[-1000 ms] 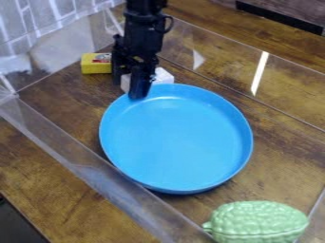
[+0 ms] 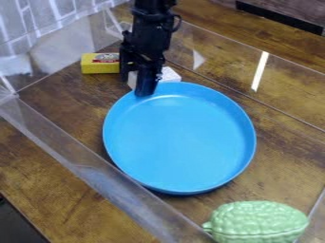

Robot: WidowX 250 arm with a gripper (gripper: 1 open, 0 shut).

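Observation:
My black gripper (image 2: 144,84) reaches down from the top of the view to the back-left rim of a large round blue plate (image 2: 178,138), shut on that rim as far as I can see; the fingertips are dark and small. A white object (image 2: 169,74) lies just behind the plate, partly hidden by the gripper.
A yellow box (image 2: 99,64) sits at the back left, near the tiled wall. A green bumpy object (image 2: 257,221) lies at the front right. Clear plastic walls edge the wooden surface (image 2: 273,123), which is bare to the right of the plate.
The plate has shifted slightly right over the last second, along with the gripper at its rim, which also appears slightly higher.

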